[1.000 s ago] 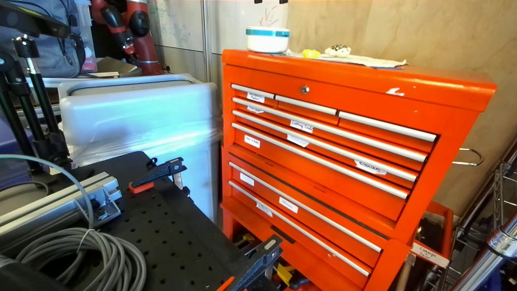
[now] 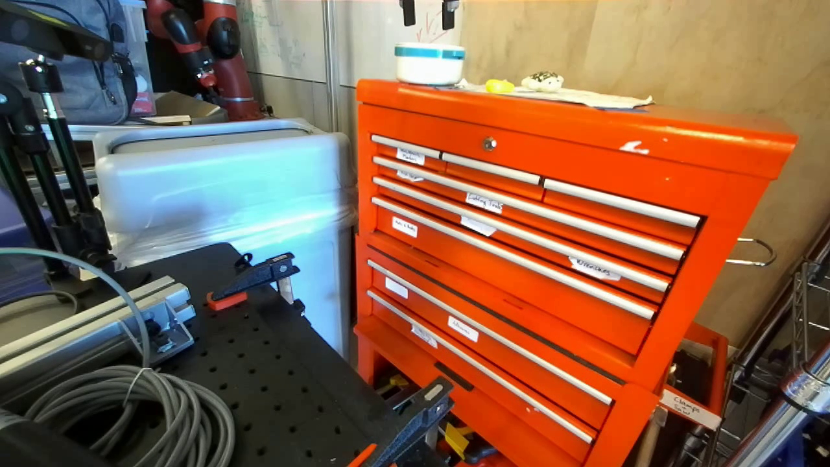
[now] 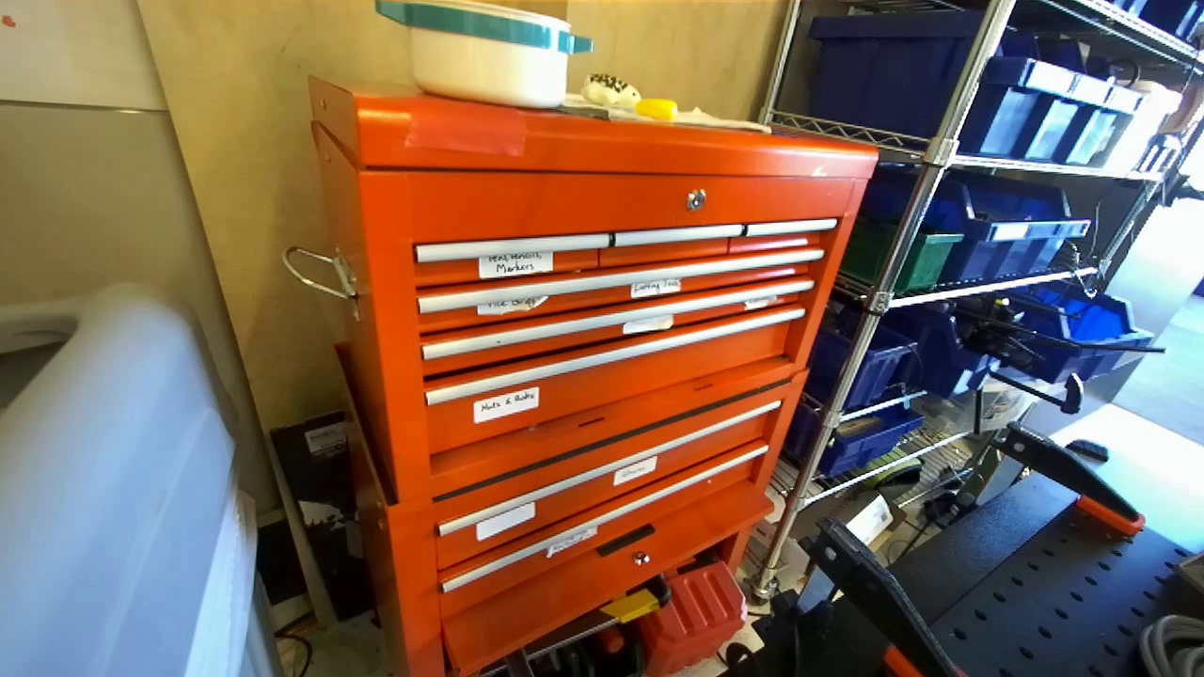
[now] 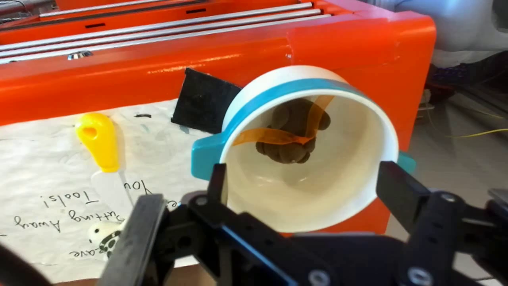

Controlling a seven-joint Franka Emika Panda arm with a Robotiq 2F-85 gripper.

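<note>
A white pot with a teal rim (image 4: 309, 209) stands on the top of the red tool chest, near one end. Inside it lies a brown plush toy (image 4: 295, 116) with an orange ribbon (image 4: 266, 136). My gripper is open above the pot, its fingertips spread about as wide as the pot's mouth in the wrist view, with nothing held between them. In exterior view 1 the gripper's fingertips (image 2: 448, 17) hang a short way above the pot (image 2: 429, 71); the rest of the arm is out of frame.
Beside the pot, a paper sheet (image 4: 43, 157) with writing bears a yellow-handled tool (image 4: 101, 140) and a black-and-white spotted toy (image 4: 102, 233). A black flat piece (image 4: 202, 102) touches or nearly touches the pot. The chest's drawers (image 3: 609, 372) are shut.
Over the last second the gripper has come down toward the pot, with its fingers showing lower at the top of exterior view 1. The pot and the other items stay put.
</note>
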